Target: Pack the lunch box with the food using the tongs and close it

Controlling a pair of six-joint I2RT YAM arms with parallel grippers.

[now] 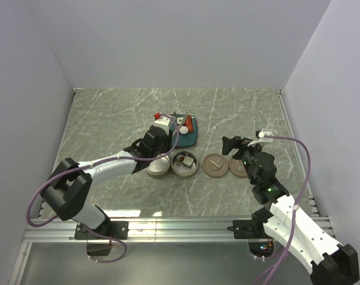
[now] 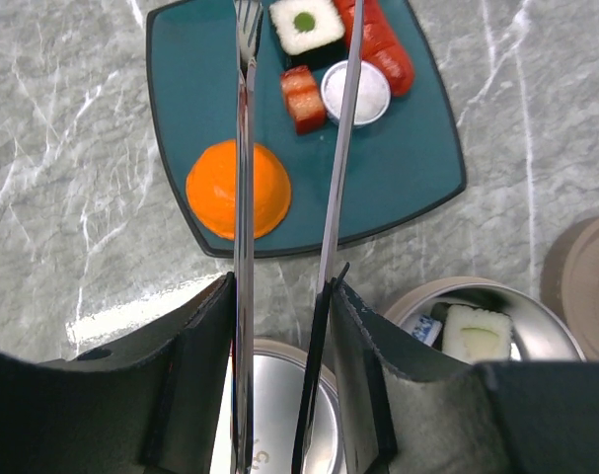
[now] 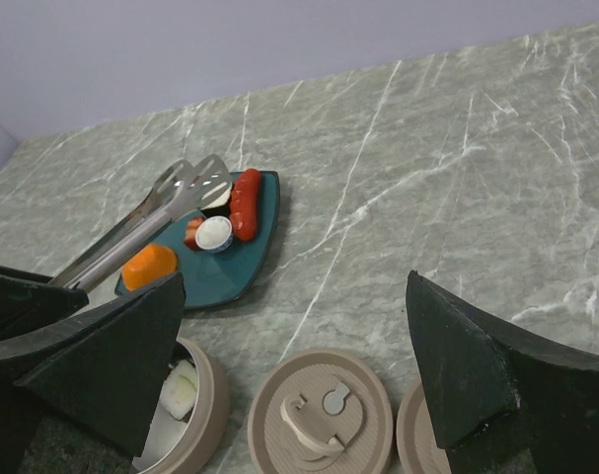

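Observation:
Metal tongs (image 2: 244, 168) are held in my left gripper, their two arms spread a little apart with nothing between them. The tips reach over a teal plate (image 2: 417, 178). On it lie an orange dome-shaped piece (image 2: 220, 190), an orange cube (image 2: 303, 99), a sushi piece (image 2: 307, 25), a red sausage (image 2: 386, 57) and a small white cup (image 2: 356, 93). Nearer stand two round containers: one empty, its bare steel inside showing, the other holding food pieces (image 2: 477, 333). My right gripper is open and empty, above the lids.
Two round brown lids lie flat right of the containers, a left lid (image 3: 279, 415) with a raised handle and a right lid (image 3: 417, 434) partly hidden by my right finger. The marble tabletop (image 3: 457, 178) beyond them is clear.

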